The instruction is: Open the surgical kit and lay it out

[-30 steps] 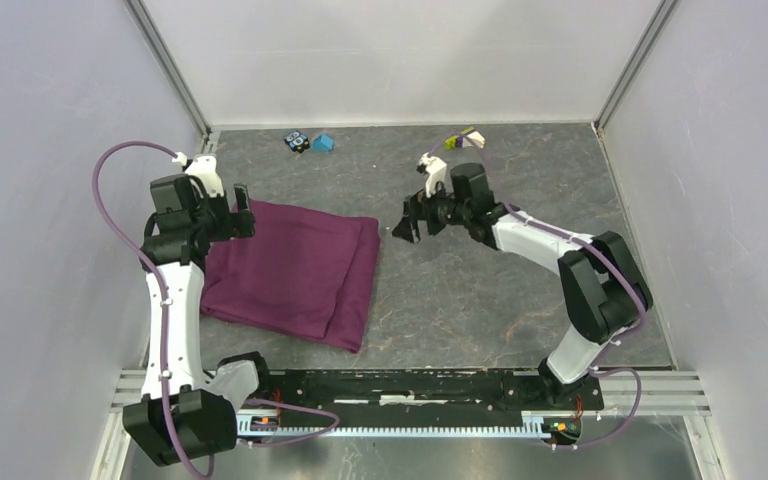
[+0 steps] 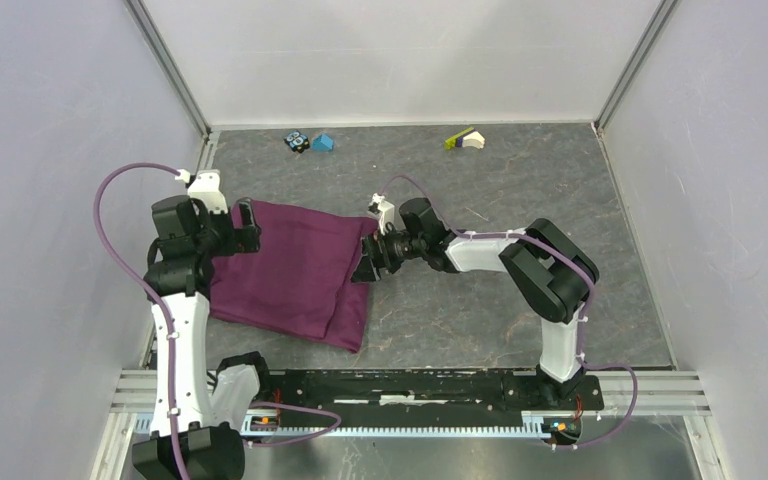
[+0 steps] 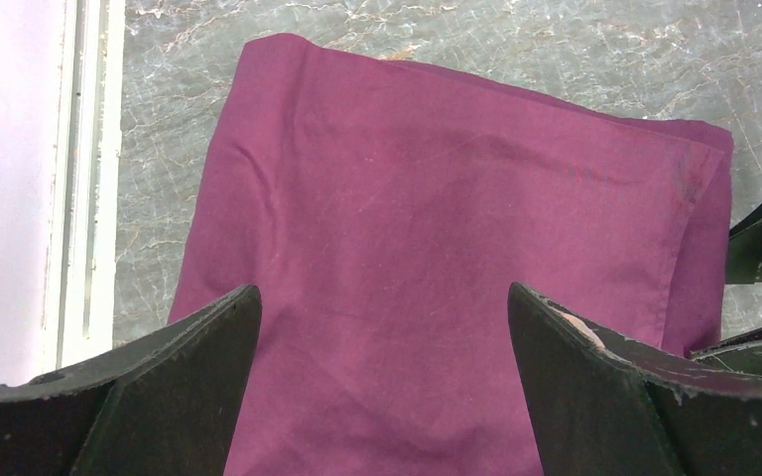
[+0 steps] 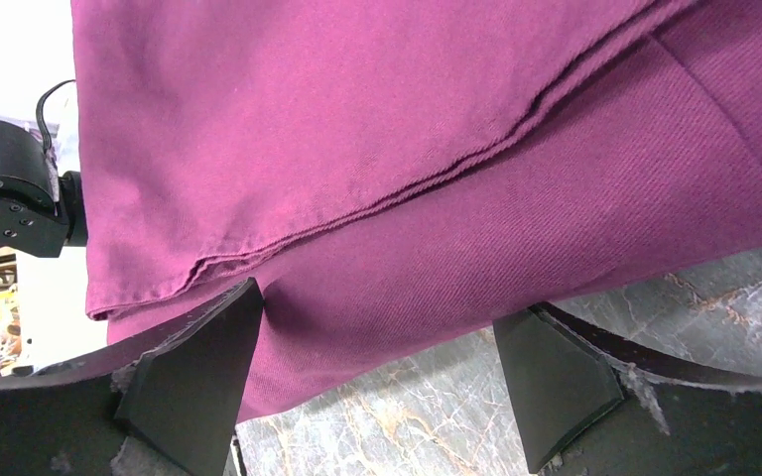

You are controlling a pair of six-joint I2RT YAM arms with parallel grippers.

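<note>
The maroon folded cloth [image 2: 290, 270] lies on the left half of the grey table, its folded flap edge along the right side. My left gripper [image 2: 245, 225] is open above the cloth's upper left; in its wrist view both fingers [image 3: 159, 387] frame the fabric with nothing held. My right gripper [image 2: 370, 258] is at the cloth's right edge, its fingertips [image 4: 556, 377] spread low against the double-layered hem, the fabric running between them. Whether the fabric is gripped cannot be seen; the fingers look part open.
Small toy blocks [image 2: 322, 143] stand at the back, with a yellow-green and white piece [image 2: 465, 139] further right. The table's right half [image 2: 520, 180] is clear apart from the right arm. White walls bound the workspace.
My right gripper has moved left and toward the front, down onto the cloth's right edge. My left gripper has shifted slightly toward the front. The cloth looks almost unchanged.
</note>
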